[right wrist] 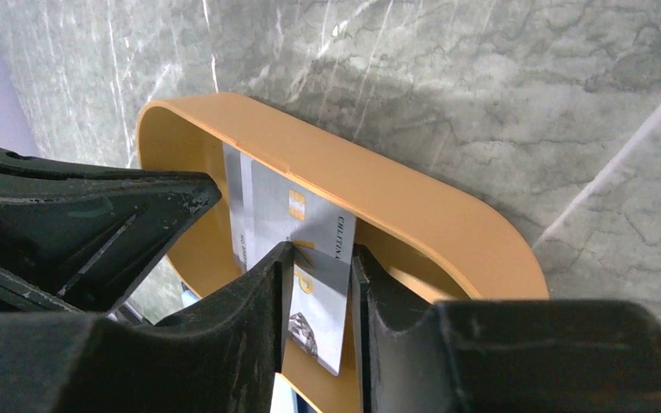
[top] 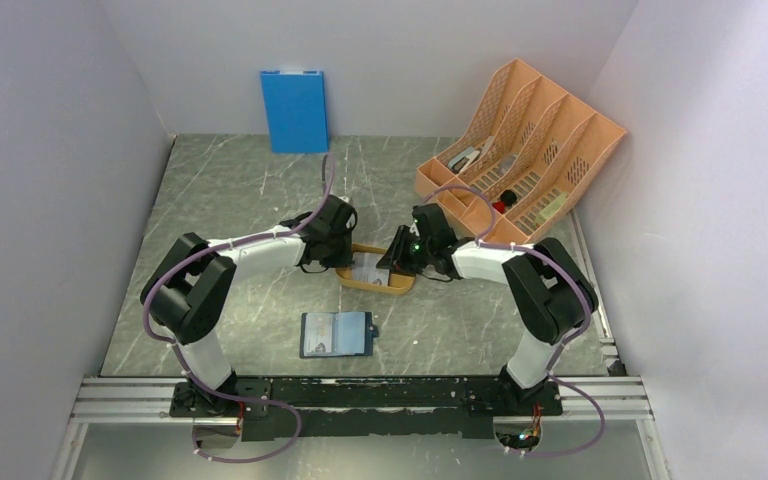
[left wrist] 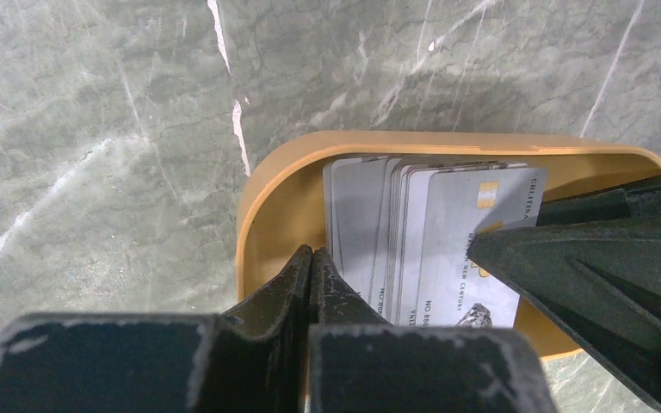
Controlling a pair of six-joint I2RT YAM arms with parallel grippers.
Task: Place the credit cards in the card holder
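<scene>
Several silvery cards (top: 370, 268) lie fanned inside a tan oval box (top: 375, 287) at the table's middle. The top card (left wrist: 435, 258) shows gold chip marks and a small dark picture. My left gripper is shut over the box's left part, its tips beside the pile's left edge; I see nothing between them. My right gripper stands part open at the pile's right edge. One of its fingers (right wrist: 281, 267) is over the top card and the other beyond the edge. The card holder (top: 336, 333) lies spread open nearer the front, a card-like patch on its left half.
A peach rack (top: 525, 150) with compartments stands at the back right, holding a few small things. Against the back wall leans a blue panel (top: 296, 112). Bare table (top: 460, 330) shows right of the holder.
</scene>
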